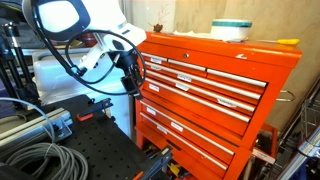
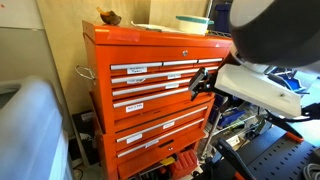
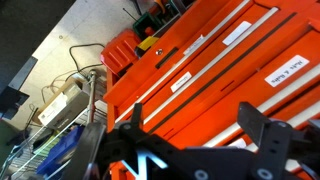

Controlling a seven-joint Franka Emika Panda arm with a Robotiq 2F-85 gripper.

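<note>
A red tool cabinet with several drawers and silver handle strips fills the middle of exterior view 1. Its drawers look closed. My gripper hangs before the cabinet's left part, about level with the upper drawers. Exterior view 2 has the gripper near the right part of the cabinet front; contact cannot be judged. In the wrist view the dark fingers stand wide apart, open and with nothing between them, while labelled drawer fronts run diagonally beyond.
A pale round container and a yellow-handled tool lie on the cabinet top. Coiled cable rests on the black table. Red tools and a wire rack show low down.
</note>
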